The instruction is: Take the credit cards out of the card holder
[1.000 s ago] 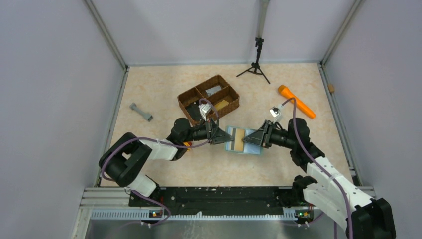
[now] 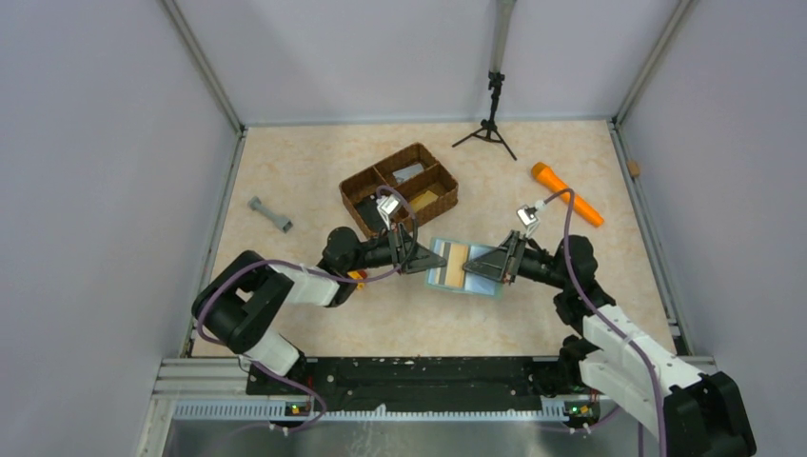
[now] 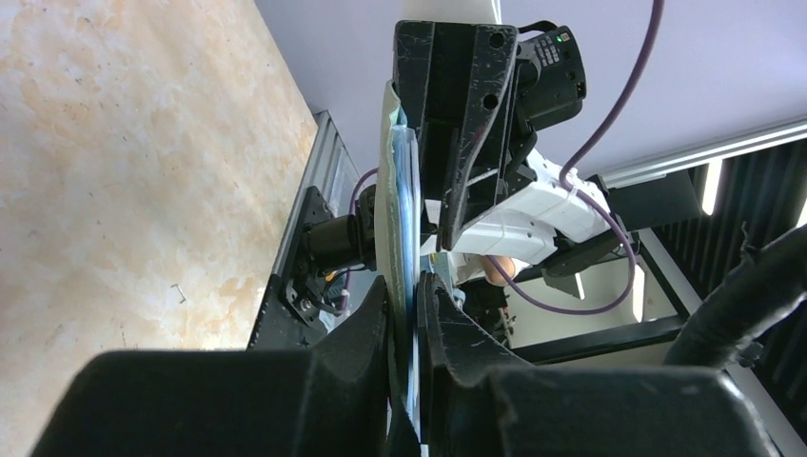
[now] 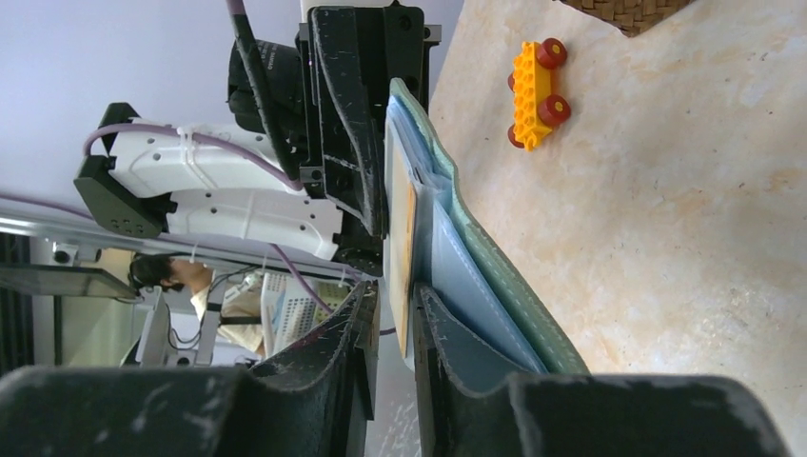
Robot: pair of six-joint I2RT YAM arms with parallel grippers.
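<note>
The blue-green card holder (image 2: 485, 287) is held up between the two arms, with a tan card (image 2: 456, 255) showing across its face. My left gripper (image 2: 442, 267) is shut on the holder's left side; in the left wrist view the holder (image 3: 390, 228) stands edge-on between the fingers. My right gripper (image 2: 469, 269) is partly open at the holder's other side. In the right wrist view the tan card (image 4: 403, 257) lies between the fingers, with a gap on its left. The right finger (image 4: 433, 324) is close against the card and the blue sleeves; exact contact is unclear.
Behind the arms sits a brown divided basket (image 2: 385, 164) with flat items inside. A yellow toy car (image 4: 533, 93) rests near the left arm. An orange microphone-shaped object (image 2: 568, 193) lies back right, a grey wrench-like tool (image 2: 270, 214) at left. The front centre table is bare.
The holder and both grippers have shifted slightly upward. The right arm's elbow and cable have moved a little. The tan card still shows on the holder.
</note>
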